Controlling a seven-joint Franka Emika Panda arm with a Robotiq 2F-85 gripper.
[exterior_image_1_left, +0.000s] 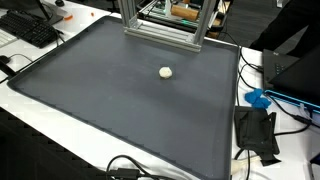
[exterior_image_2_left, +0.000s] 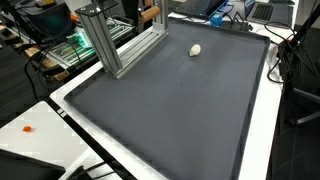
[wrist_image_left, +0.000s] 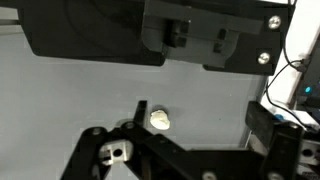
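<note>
A small, pale, roundish object lies alone on the grey mat, toward its back edge in exterior view 1. From the other side, exterior view 2 has the same pale object near the mat's far end. In the wrist view the pale object appears below the open gripper, in the gap between its dark fingers and closer to the left one. Nothing is held. The gripper is not clearly seen in either exterior view.
A metal frame stands at the mat's back edge. To the right are a blue item, a black pouch and loose cables. A keyboard sits at the far left. Most of the mat is bare.
</note>
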